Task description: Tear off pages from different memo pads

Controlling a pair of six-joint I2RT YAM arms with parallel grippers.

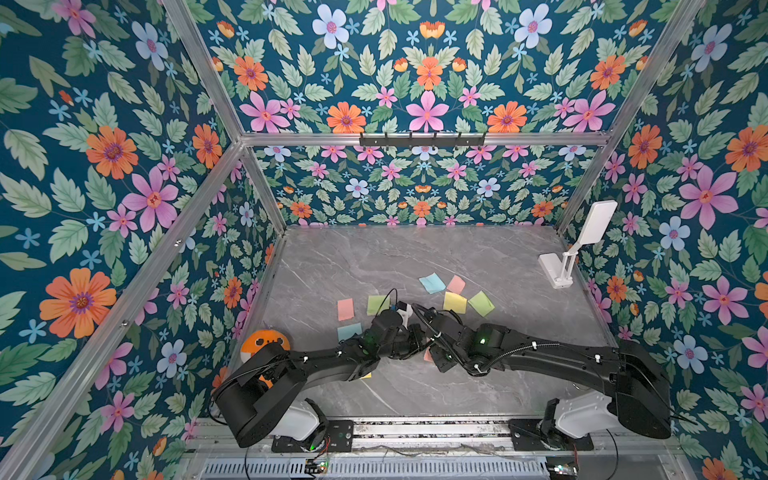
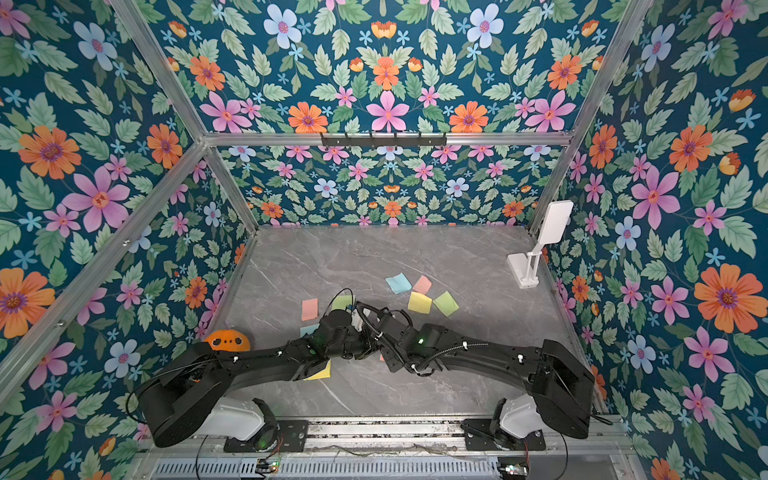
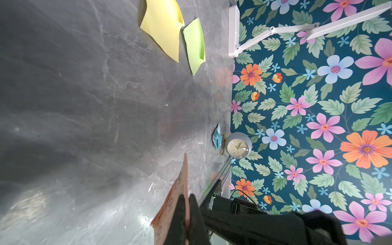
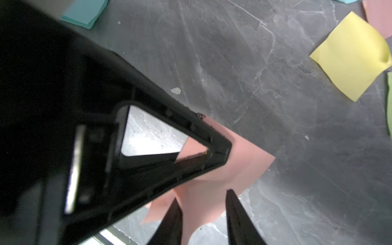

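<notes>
A pink memo sheet (image 4: 241, 163) hangs over the table in the middle, pinched by my left gripper, which is shut on it. Seen from the right wrist, the sheet curves down from the left fingertips. My right gripper is part open, with an edge of that pink paper running between its fingers. On the left part of the table lie the pink pad (image 1: 345, 309), green pad (image 1: 378, 305), blue pad (image 1: 349, 332) and yellow pad (image 2: 320, 372), the last partly under the left arm. Whether more than one sheet is pinched cannot be told.
Behind the grippers lie separate blue (image 1: 432, 283), pink (image 1: 456, 285), yellow (image 1: 454, 302) and green (image 1: 481, 303) pages, some curled. A white lamp (image 1: 560, 268) stands back right, an orange object (image 1: 268, 342) front left. The back of the table is otherwise clear.
</notes>
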